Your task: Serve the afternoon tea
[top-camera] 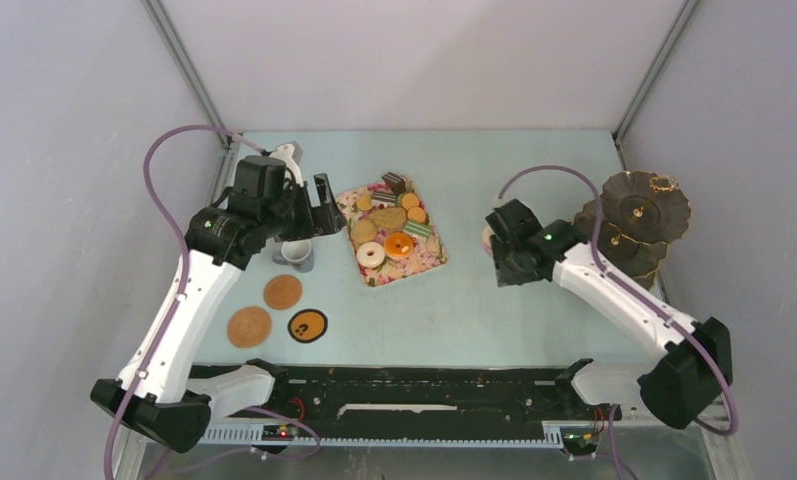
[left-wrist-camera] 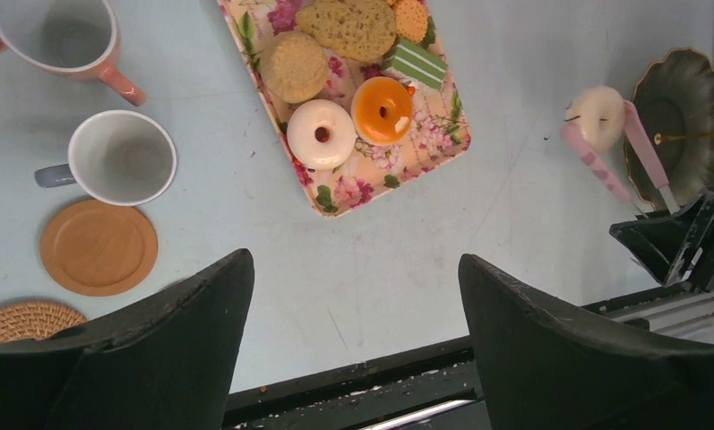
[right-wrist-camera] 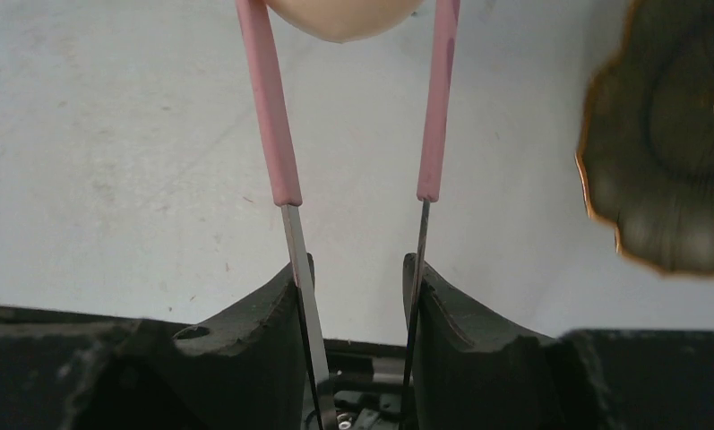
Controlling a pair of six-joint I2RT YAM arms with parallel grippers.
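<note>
At the right of the left wrist view, my right gripper is shut on pink-tipped tongs (left-wrist-camera: 640, 148). Between the tongs' pink ends is a pale white donut (left-wrist-camera: 597, 109), clear of the tray and left of the dark scalloped stand (top-camera: 646, 205). Only the donut's lower edge shows in the right wrist view. My left gripper is open and empty, held near the flowered tray (left-wrist-camera: 382, 192). On that tray lie another white donut (left-wrist-camera: 322, 134), an orange donut (left-wrist-camera: 382, 110), a green layered cake (left-wrist-camera: 415, 64) and several biscuits.
Mugs (left-wrist-camera: 123, 158) stand at the left, by round coasters (left-wrist-camera: 98, 247). A yellow-and-black coaster (top-camera: 307, 325) lies nearer the front. Bare table (top-camera: 424, 320) stretches from the tray to the stand and along the front.
</note>
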